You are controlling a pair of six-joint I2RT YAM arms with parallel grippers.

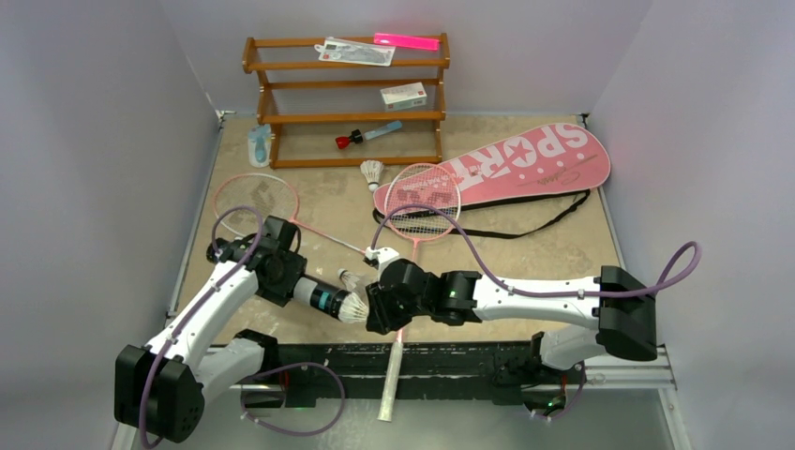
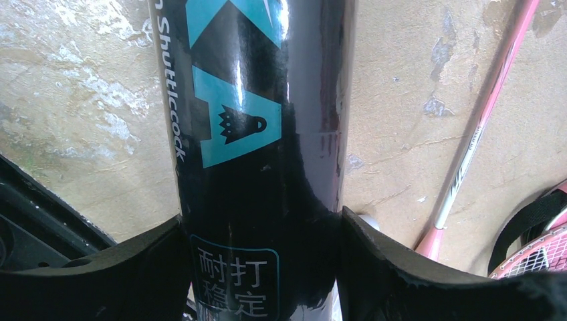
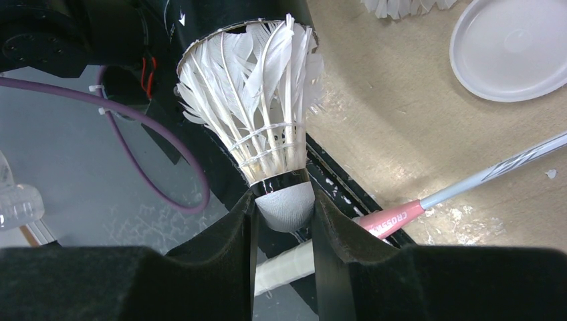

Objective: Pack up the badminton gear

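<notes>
My left gripper is shut around the black shuttlecock tube [image 2: 267, 180], whose open mouth faces my right arm. In the right wrist view, my right gripper is shut on the cork of a white feather shuttlecock [image 3: 264, 107]. Its feather ends are at the tube's mouth, with the rim round them; how deep they reach is hidden. A second shuttlecock [image 1: 372, 172] rests near the rack. One racket [image 1: 424, 201] lies with its head over the pink bag [image 1: 534, 164], and another racket [image 1: 256, 202] lies at the left. A white round lid [image 3: 515, 50] is on the table.
The wooden rack [image 1: 347, 118] at the back carries a white box [image 1: 404, 96], packets and a dropper. A further shuttlecock [image 3: 406, 5] shows at the right wrist view's top edge. Bare table lies right of the centre, below the bag.
</notes>
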